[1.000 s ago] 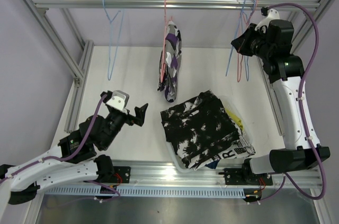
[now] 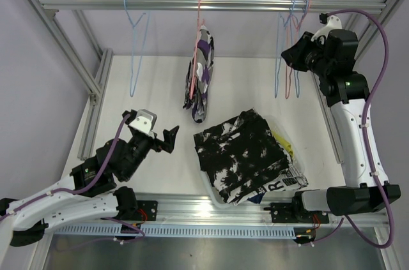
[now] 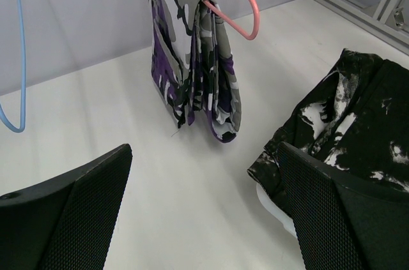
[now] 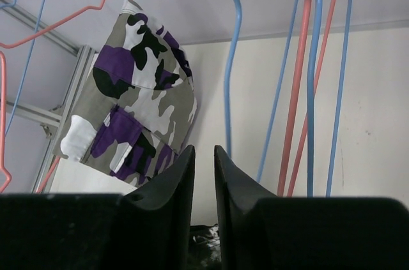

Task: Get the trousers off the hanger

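Observation:
Camouflage trousers (image 2: 202, 78) (image 3: 182, 21) (image 4: 137, 91) in grey, white, black and purple hang folded over a pink hanger (image 3: 252, 15) on the rail (image 2: 166, 3). My left gripper (image 2: 163, 136) stands open below and left of the trousers, nothing between its fingers. My right gripper (image 2: 294, 54) is high at the right, beside several empty blue and pink hangers, away from the trousers. Its fingers are slightly parted, with nothing seen held between them.
A black-and-white patterned pile of cloth (image 2: 236, 155) (image 3: 358, 117) lies in a pale bin (image 2: 214, 195) at the centre right. An empty blue hanger (image 2: 133, 59) hangs at the left. The white floor (image 2: 121, 123) is clear at the left.
My right gripper and arm have shifted slightly right, and the nearby hangers hang differently. The trousers have swung slightly left. The left arm is still.

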